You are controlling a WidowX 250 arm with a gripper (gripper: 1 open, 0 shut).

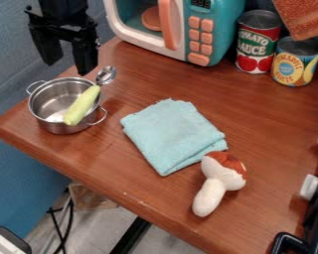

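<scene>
My black gripper (64,52) hangs at the upper left, above the back of a steel pot (53,111); its fingers point down, and whether they are open is hard to tell. The pot holds a metal spoon with a thick pale yellow-green handle, its bowl (104,75) leaning out toward the back right. A folded light blue cloth (173,135) lies mid-table. A white plush toy with a red-brown patterned top (213,190) lies at the front right.
A toy microwave (165,20) and two cans (256,45) (294,64) stand along the back of the wooden table (135,198). A dark appliance (308,208) is at the right edge. The table's front left edge drops to the floor.
</scene>
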